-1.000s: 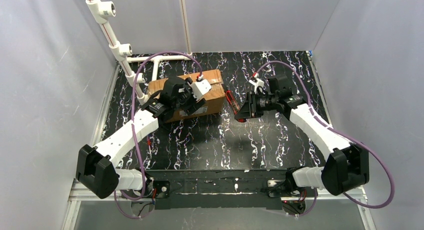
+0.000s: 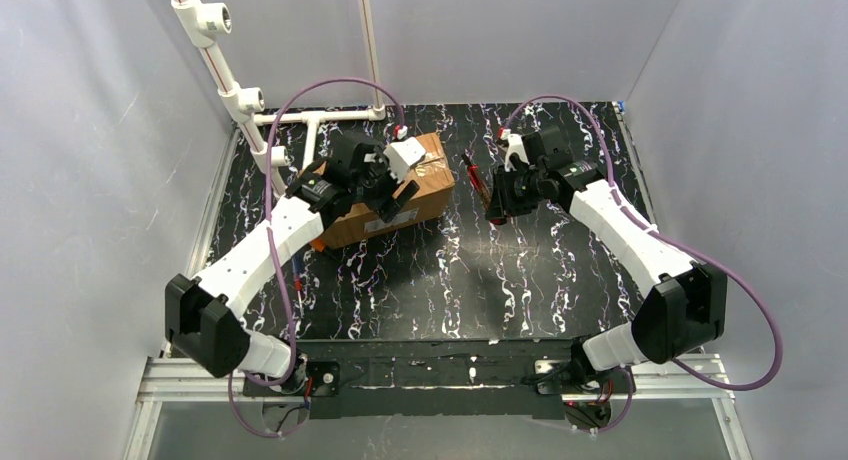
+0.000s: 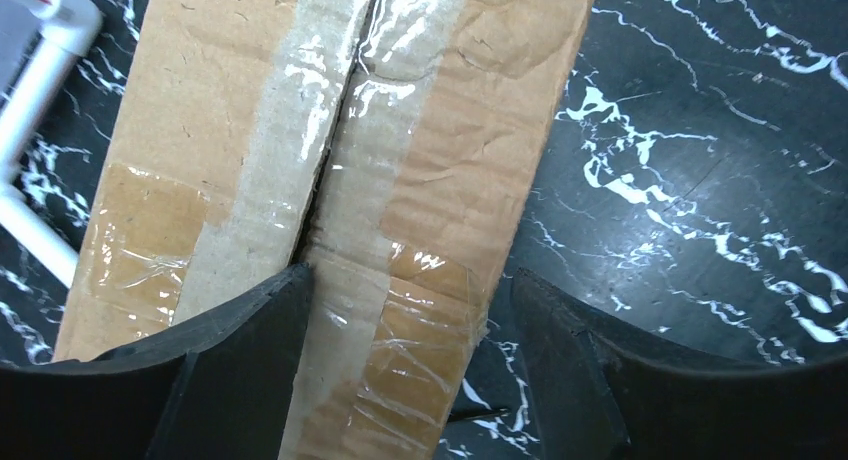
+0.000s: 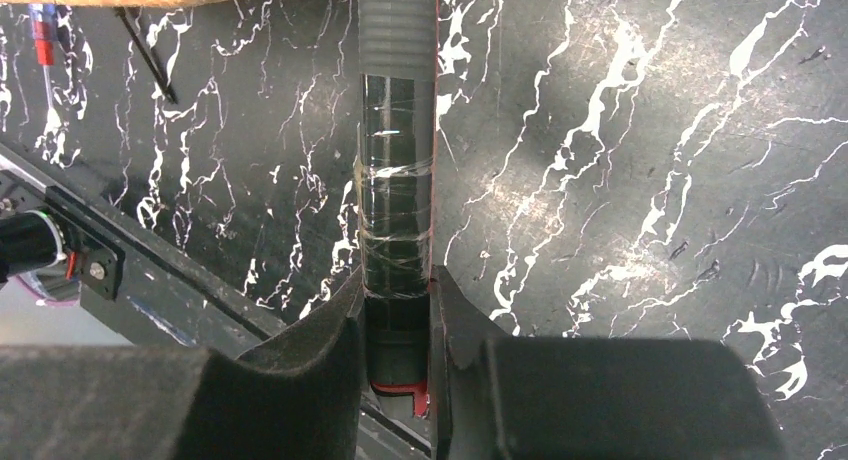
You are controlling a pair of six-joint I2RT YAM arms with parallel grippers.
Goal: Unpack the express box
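The cardboard box [image 2: 425,195], taped along a centre seam, lies at the middle left. My left gripper is part open over its top, with the taped seam and flap between and below the fingers. My right gripper is shut on a tool [image 4: 396,170] with a dark, tape-wrapped body and grey section; in the top view it shows red and stands off the box's right end, its tip hidden in the wrist view.
A screwdriver [image 4: 43,35] and a thin dark rod [image 4: 150,60] lie on the marble table in front of the box. White pipe framing [image 2: 340,114] runs behind and left of it. The right and front of the table are clear.
My right gripper has moved toward the back and right with the red tool, away from the box. My left arm has shifted slightly up and right over the box, which sits slightly differently.
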